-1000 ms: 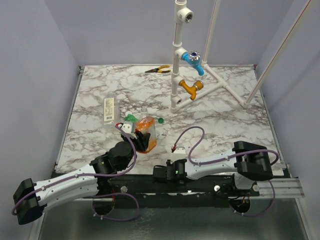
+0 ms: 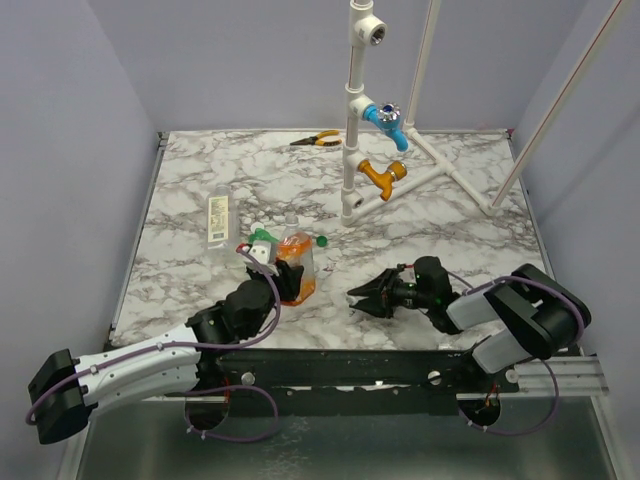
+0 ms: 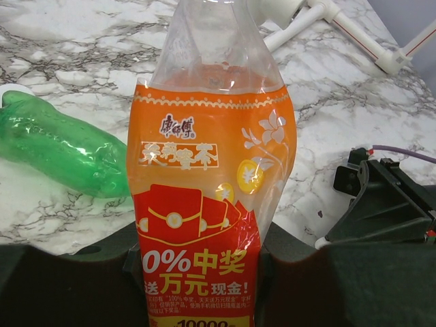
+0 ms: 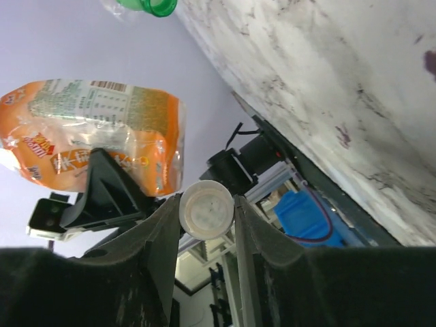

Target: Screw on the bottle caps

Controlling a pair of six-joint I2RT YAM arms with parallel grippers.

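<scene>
A bottle with an orange and red label (image 3: 211, 170) stands upright between the fingers of my left gripper (image 2: 284, 278), which is shut on it low on the label. In the top view its clear neck (image 2: 291, 218) points towards the back, and no cap shows on it. To the right, my right gripper (image 2: 358, 299) points left towards the bottle, a short gap away. A small round white cap (image 4: 206, 210) sits between its fingertips, touched on both sides. The cap's inner side is hidden in the right wrist view.
A crumpled green bottle (image 3: 61, 146) lies left of the held bottle, and a green cap (image 2: 321, 240) rests to its right. Farther left lies a clear bottle (image 2: 222, 220). A white pipe frame (image 2: 351, 150) with taps stands behind. Pliers (image 2: 316, 139) lie at the back.
My right gripper has moved up from the table's front edge and turned to point left, its arm folding outward on the right. The left gripper and bottle have shifted only slightly.
</scene>
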